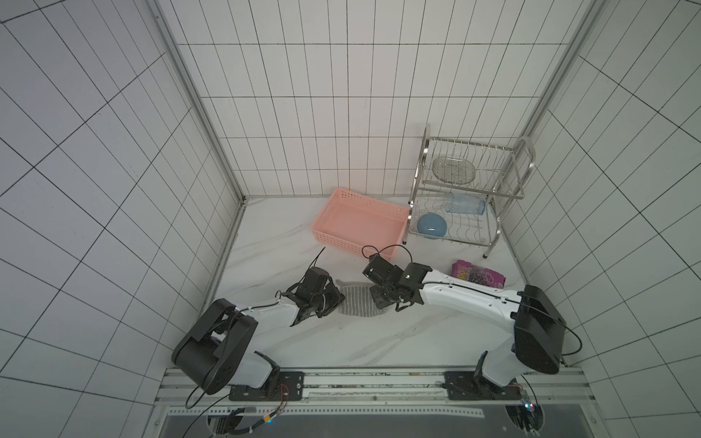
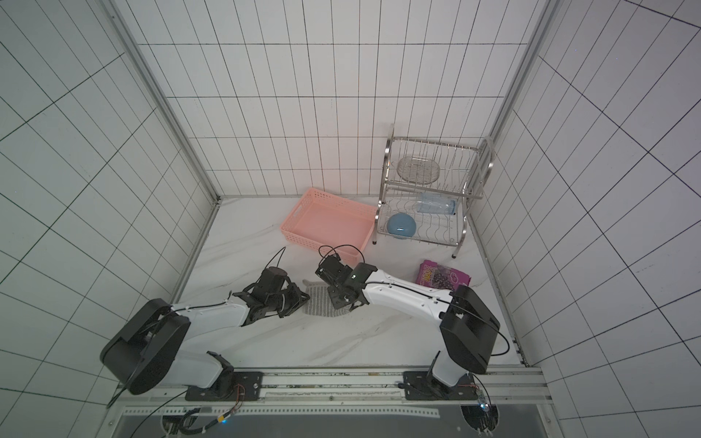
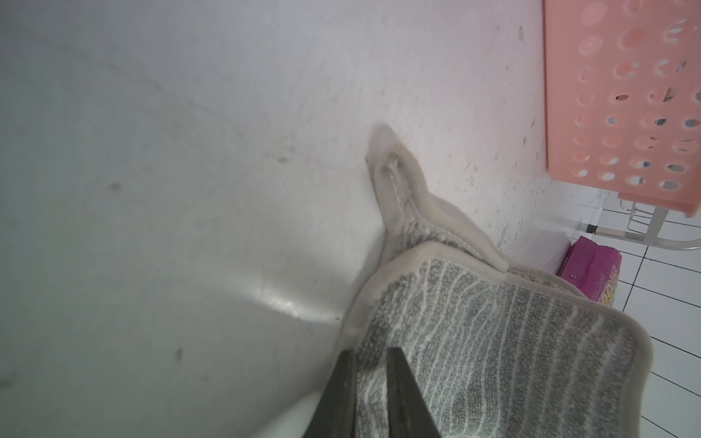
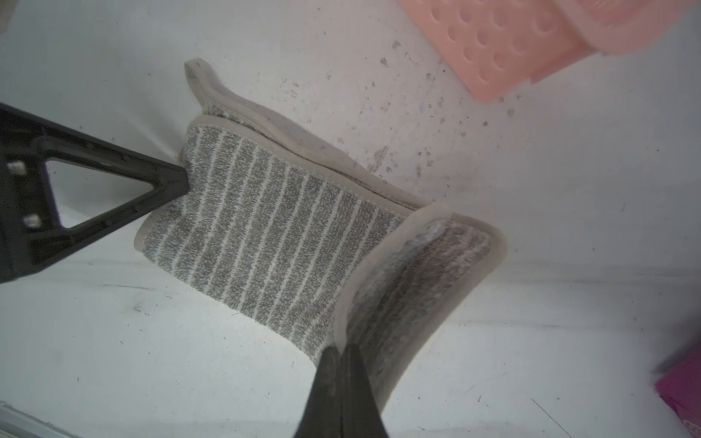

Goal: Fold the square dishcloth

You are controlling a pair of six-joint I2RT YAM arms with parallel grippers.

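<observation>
The grey striped dishcloth [image 4: 270,226] lies on the counter in layers, its right end folded up and over toward the middle. My right gripper is shut at that fold, low in the right wrist view; what lies between its fingertips is hard to tell. My left gripper is at the cloth's left end, its fingers slightly apart over the edge, with nothing clearly held. In the top left view the right arm's wrist [image 1: 387,281] covers much of the cloth's right part.
A pink basket [image 1: 357,219] stands behind the cloth, a steel dish rack [image 1: 474,186] at the back right, and a purple package [image 1: 478,273] to the right. The counter at front and left is clear.
</observation>
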